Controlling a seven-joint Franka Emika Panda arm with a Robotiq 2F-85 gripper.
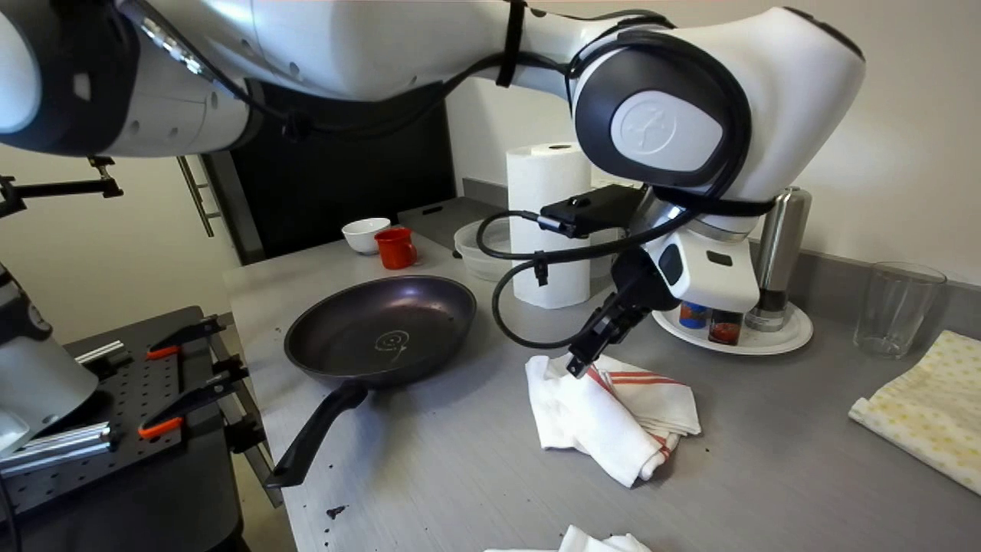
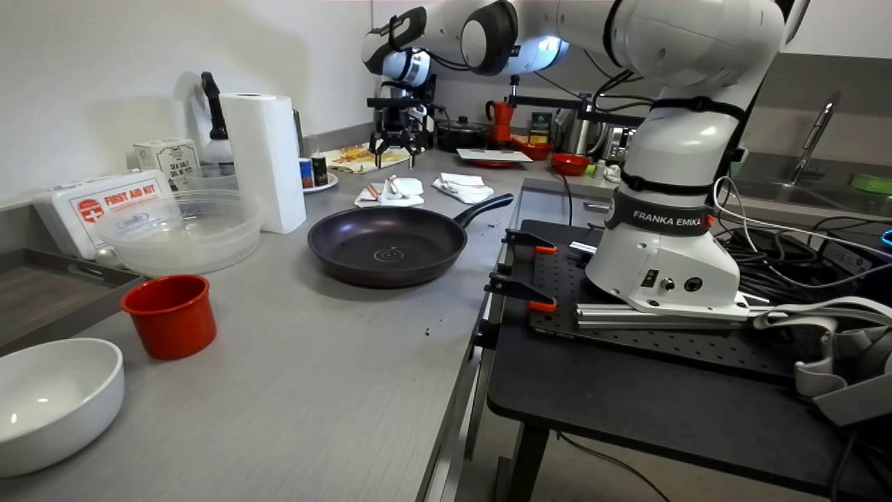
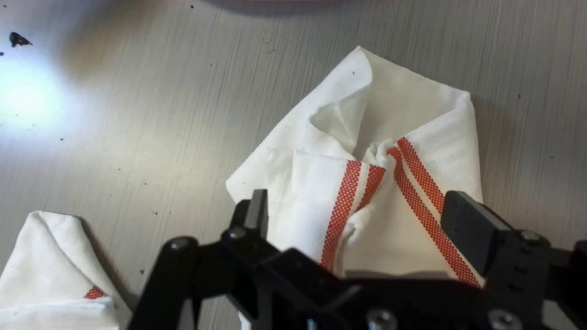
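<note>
A white cloth with red stripes lies loosely folded on the grey counter, its middle bunched into creases. Over its near part, my gripper stands open, one finger toward the left side of the cloth and the other finger toward its right. Exterior view 1 has the gripper low above the back edge of the striped cloth, pointing down at a slant. Whether the fingertips touch the fabric I cannot tell. Nothing shows gripped between them.
A dark frying pan sits left of the cloth, handle toward the counter's front edge. A second folded cloth lies nearby. Behind stand a paper towel roll and a white plate with shakers. A glass is farther right.
</note>
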